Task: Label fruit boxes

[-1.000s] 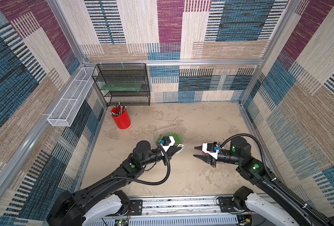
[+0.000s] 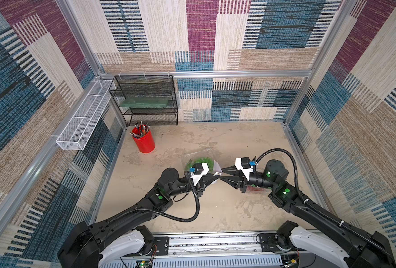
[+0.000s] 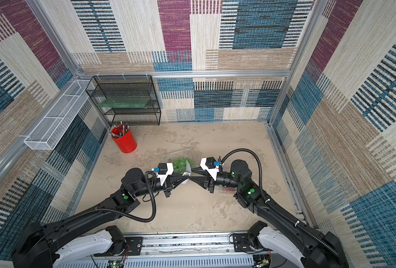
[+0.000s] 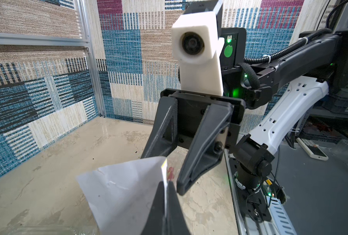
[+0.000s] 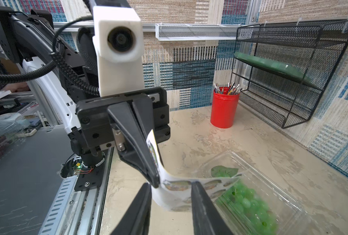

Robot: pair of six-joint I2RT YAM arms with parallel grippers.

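Observation:
My left gripper (image 2: 217,174) is shut on a sheet of labels (image 5: 181,192), pinching it near one edge. In the left wrist view the white back of the sheet (image 4: 123,192) faces the camera and curls at the top. My right gripper stands open, its two fingers on either side of part of the sheet; whether they touch it I cannot tell. Below and beyond the sheet, a clear plastic box (image 5: 268,176) holding green grapes (image 5: 248,205) lies on the table. Something red (image 2: 256,189), mostly hidden, lies beneath the right arm.
At the back left stand a red cup (image 2: 144,143) of pens and a black mesh rack (image 2: 176,111) with a green tray (image 2: 144,102). A white wire basket (image 2: 84,117) hangs on the left wall. The back right and front of the table are clear.
My right gripper has moved left, closing the distance to the left gripper and the sheet. The left gripper has shifted only slightly, keeping the sheet in its fingers.

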